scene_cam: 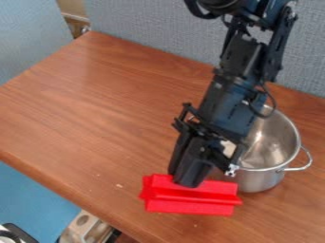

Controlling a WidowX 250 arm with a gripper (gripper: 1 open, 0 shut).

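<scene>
A red block-like object (191, 198) lies on the wooden table at the lower middle. The black gripper (191, 169) is lowered onto its top from above, its lower end against the red piece; whether it is open or shut is hidden. A silver metal pot (271, 166) with a wire handle stands just right of the gripper, partly behind the arm.
The wooden table (89, 104) is clear on the left and at the back. A grey textured wall (152, 24) runs behind it. The table's near left edge has a blue surface beyond it.
</scene>
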